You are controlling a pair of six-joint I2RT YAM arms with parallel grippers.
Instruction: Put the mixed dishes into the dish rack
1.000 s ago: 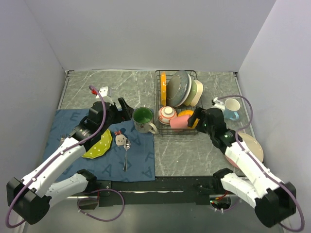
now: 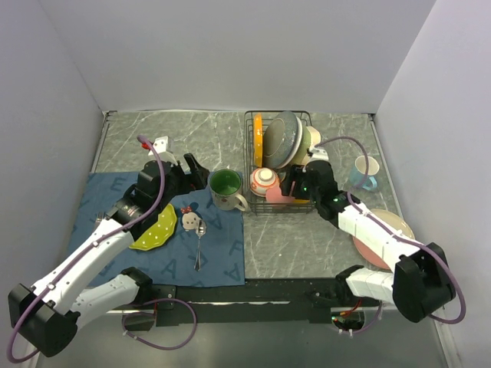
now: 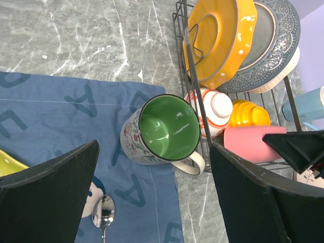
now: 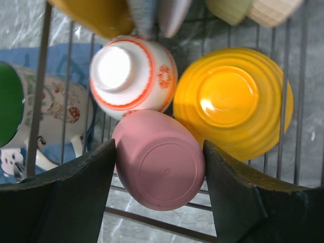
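Observation:
A pink cup [image 4: 164,172] lies on its side in the front of the wire dish rack [image 2: 250,165], its base facing the right wrist camera. My right gripper has one finger on each side of this cup, close against it; whether they press on it is unclear. Beside it in the rack are a white bowl with orange bands [image 4: 152,71] and a yellow bowl [image 4: 228,96]. At the rack's left, a green-lined mug [image 3: 169,129] is on the blue cloth. Open and empty, my left gripper [image 2: 202,170] hovers near that mug.
A yellow dish [image 2: 258,138], a grey patterned plate [image 2: 278,138] and other plates stand upright at the rack's back. A light-blue mug [image 2: 360,172] and stacked plates [image 2: 395,222] are at the right. A yellow-green plate [image 2: 157,230] and a spoon [image 2: 199,249] lie on the cloth.
My right gripper has moved left and come down around the pink cup, its fingers drawing closer together. The cup has turned slightly in the rack. The left arm has hardly moved.

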